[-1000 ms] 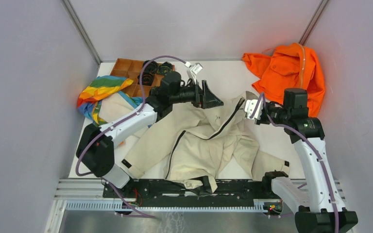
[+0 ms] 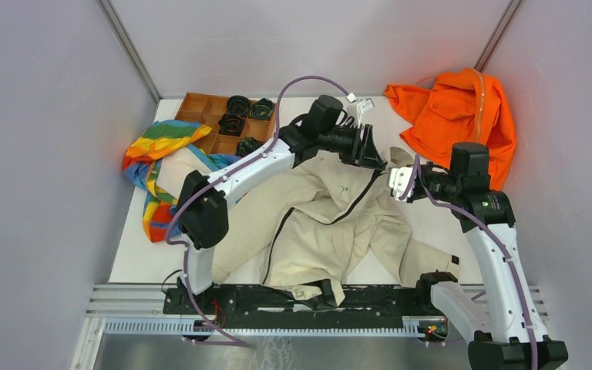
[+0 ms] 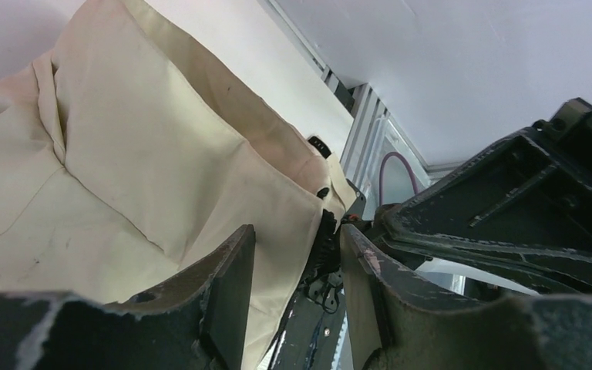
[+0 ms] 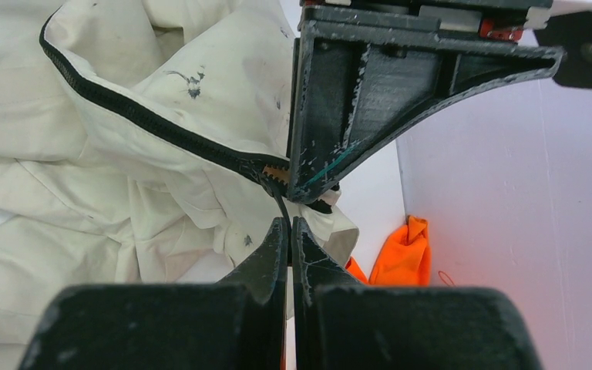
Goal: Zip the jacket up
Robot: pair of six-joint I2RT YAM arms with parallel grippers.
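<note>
The cream jacket (image 2: 308,231) lies spread on the table, its black zip (image 2: 281,231) running in a curve to the upper right. In the right wrist view the zip (image 4: 154,123) ends near a brownish slider (image 4: 275,174), from which a thin dark pull (image 4: 280,203) reaches my right gripper. That gripper is shut, with the thin pull between its tips. My left gripper (image 2: 381,163) is at the zip's upper end. Its fingers (image 3: 231,285) stand apart, with jacket fabric (image 3: 277,254) showing in the gap; one finger (image 4: 331,116) hides part of the zip beside the slider.
An orange jacket (image 2: 455,108) lies at the back right. At the back left are a wooden compartment box (image 2: 193,108) with dark coils and a rainbow-coloured cloth (image 2: 158,146). Both grippers are very close together above the cream jacket.
My left gripper has moved right from over the jacket's middle to the zip's upper end, close to the right gripper. The right arm has hardly moved.
</note>
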